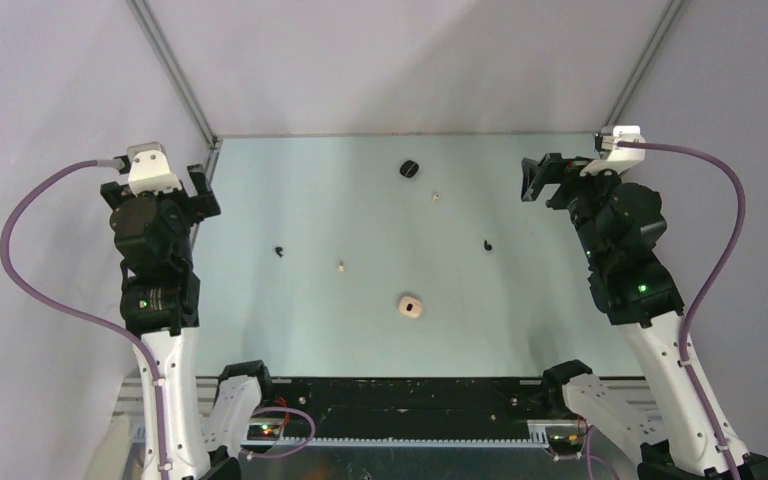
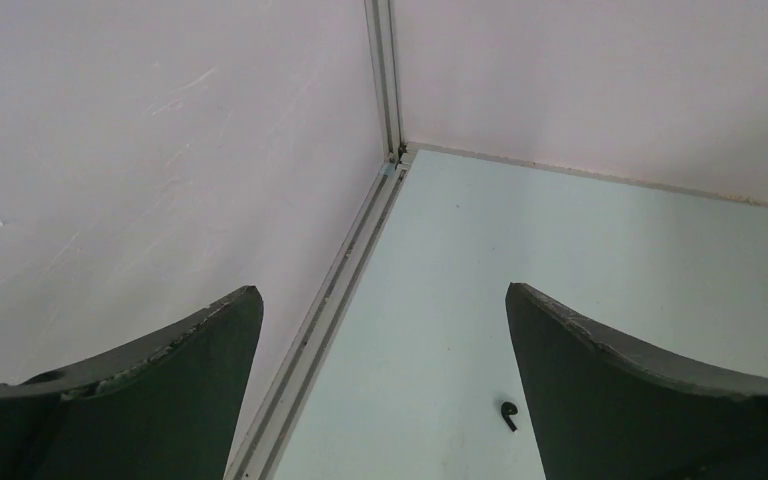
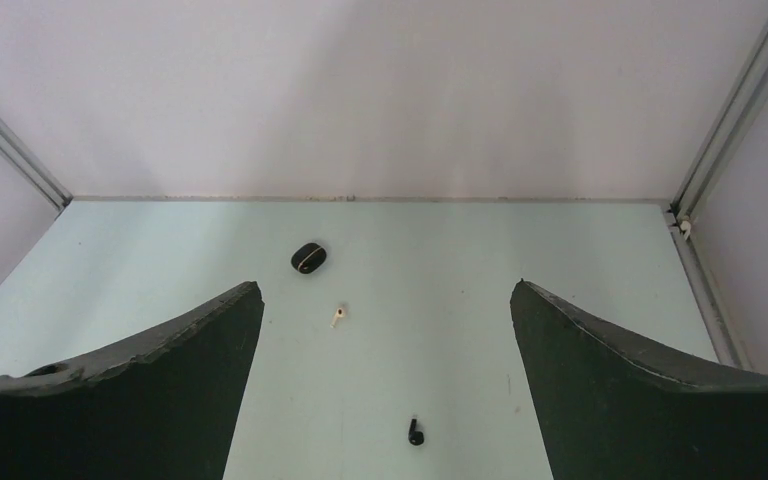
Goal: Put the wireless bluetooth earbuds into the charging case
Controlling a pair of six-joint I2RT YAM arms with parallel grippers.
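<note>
Spread apart on the pale table lie a black case [image 1: 409,168] [image 3: 309,258] at the back middle, a pinkish case [image 1: 410,306] nearer the front, a black earbud [image 1: 279,251] [image 2: 509,413] to the left, another black earbud [image 1: 487,245] [image 3: 415,434] to the right, and two small light earbuds, one [image 1: 436,196] [image 3: 339,314] near the black case, the other [image 1: 341,266] left of centre. My left gripper stands open and empty over the left edge. My right gripper is open and empty above the right part of the table.
Pale walls with metal rails [image 1: 170,60] border the back and sides. The table [image 1: 410,230] is mostly bare around the small items. A black strip with wiring [image 1: 400,405] runs along the front.
</note>
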